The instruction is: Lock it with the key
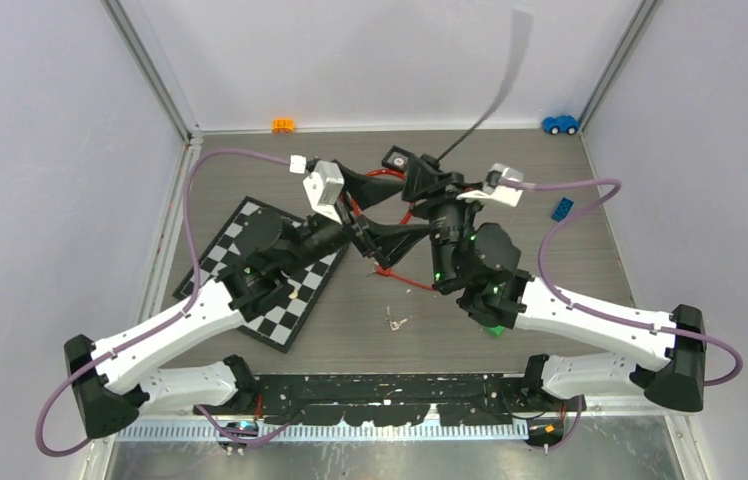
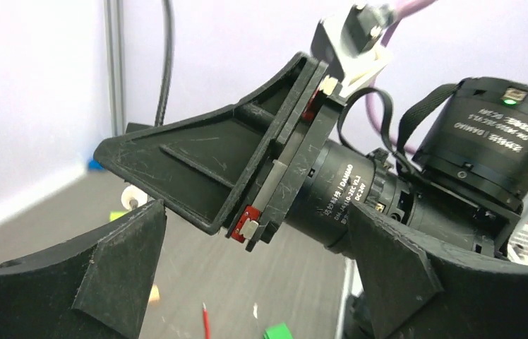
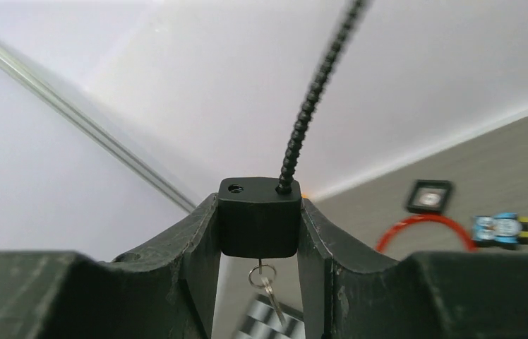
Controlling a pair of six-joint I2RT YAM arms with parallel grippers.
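My right gripper is closed around a black lock block (image 3: 260, 222), one finger against each side. A black braided cable (image 3: 308, 106) rises from the lock's top. Below the block hangs a ring with a key (image 3: 270, 289); how it joins the lock is hidden. My left gripper (image 1: 412, 212) stands open close to the right one in the top view, nothing between its fingers. From the left wrist, the right gripper's dark finger (image 2: 198, 152) fills the middle, and a pale round piece (image 2: 134, 197) shows under its tip.
Loose keys (image 1: 396, 320) lie on the table at front centre. A red cable loop (image 1: 383, 173) and a black square (image 1: 398, 158) lie behind the grippers. The chessboard (image 1: 285, 318) is at left. The right side of the table is mostly clear.
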